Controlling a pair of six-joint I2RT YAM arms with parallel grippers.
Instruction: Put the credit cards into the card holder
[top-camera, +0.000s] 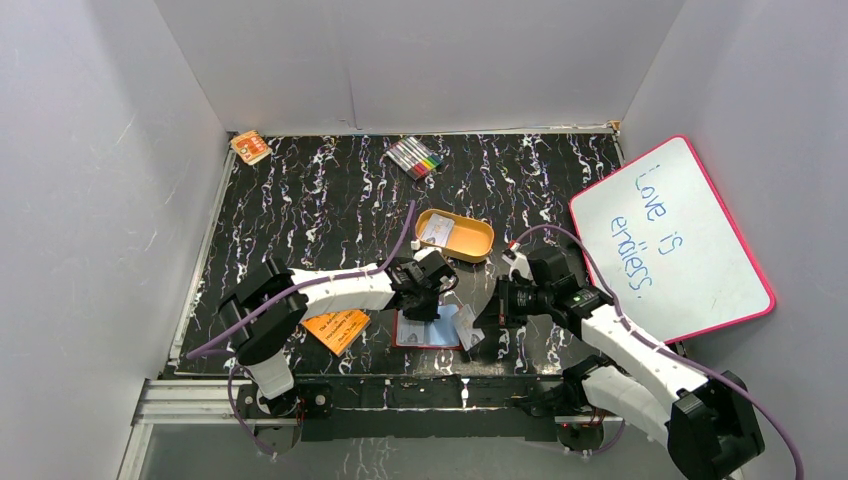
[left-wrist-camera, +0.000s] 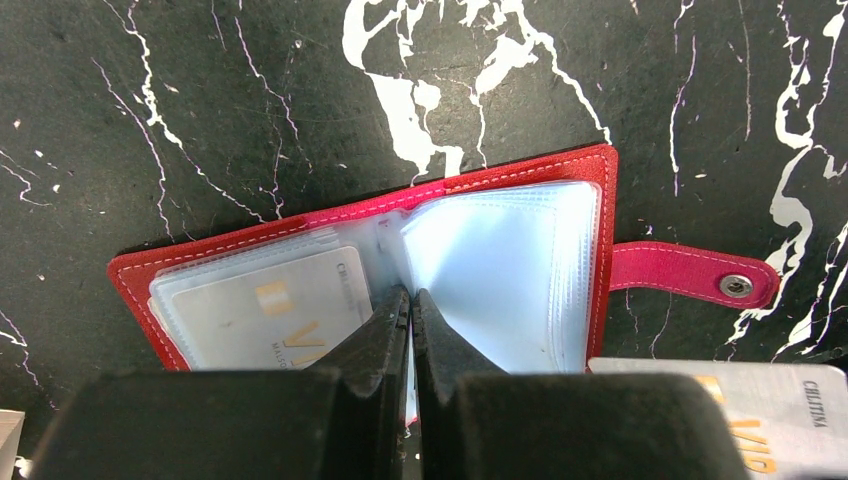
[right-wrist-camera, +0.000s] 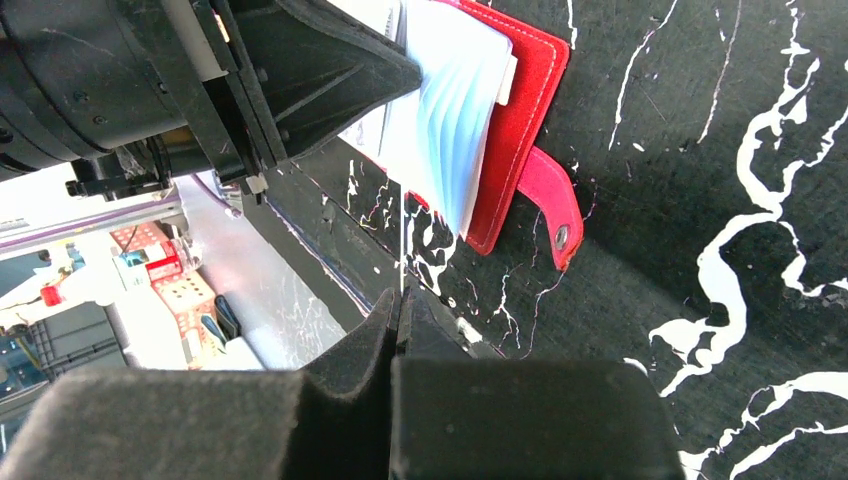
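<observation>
The red card holder (left-wrist-camera: 690, 262) lies open at the front middle, with clear sleeves (left-wrist-camera: 500, 260) and a card (left-wrist-camera: 260, 310) in the left side. My left gripper is shut down on the sleeves at their middle; nothing clear shows between its tips. My right gripper is shut on a pale credit card (top-camera: 466, 325), seen edge-on in the right wrist view, beside the holder's right edge. In the left wrist view that credit card (left-wrist-camera: 760, 410) appears at the lower right.
A yellow tray (top-camera: 470, 240) with cards stands behind the holder. An orange booklet (top-camera: 335, 335) lies to its left, markers (top-camera: 413, 157) at the back, and a whiteboard (top-camera: 670, 240) at the right. The back-left table is mostly clear.
</observation>
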